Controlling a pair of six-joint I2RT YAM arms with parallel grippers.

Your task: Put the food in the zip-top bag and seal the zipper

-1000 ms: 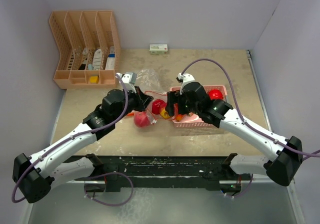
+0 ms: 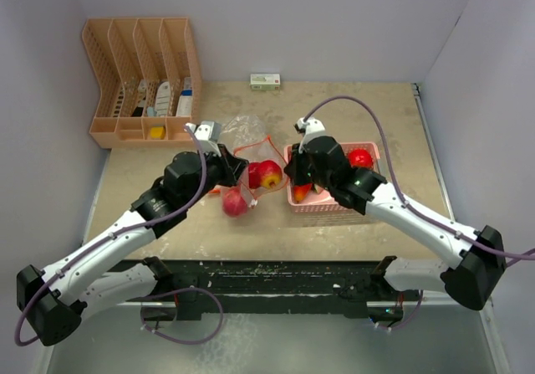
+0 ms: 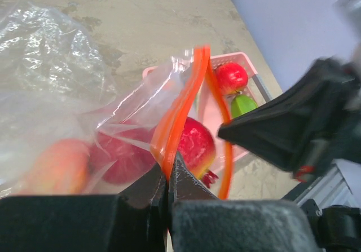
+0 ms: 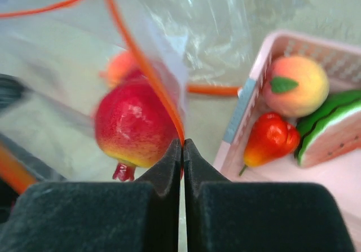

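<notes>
A clear bag [image 2: 244,130] with an orange-edged mouth lies between my arms, its mouth spread wide. My left gripper is shut on one side of the orange edge [image 3: 183,108]. On the other side, my right gripper is shut on the same orange rim [image 4: 148,66]. Inside the bag, red-yellow fruit [image 2: 268,174] shows near the mouth, and a pomegranate [image 4: 132,122] with its crown is seen through it. A pink-red round fruit [image 2: 234,202] sits toward the front, under the left gripper.
A pink basket [image 2: 334,207] on the right holds a tomato [image 3: 230,78], a green fruit [image 3: 242,105], a peach [image 4: 295,86], a red pepper [image 4: 271,139] and a watermelon slice [image 4: 333,129]. A divided organizer [image 2: 134,127] stands back left. The table's front [image 2: 284,240] is clear.
My right gripper's fingers have closed on the bag's edge. The bag's mouth is now lifted and stretched into a wider opening, and the left gripper has shifted slightly.
</notes>
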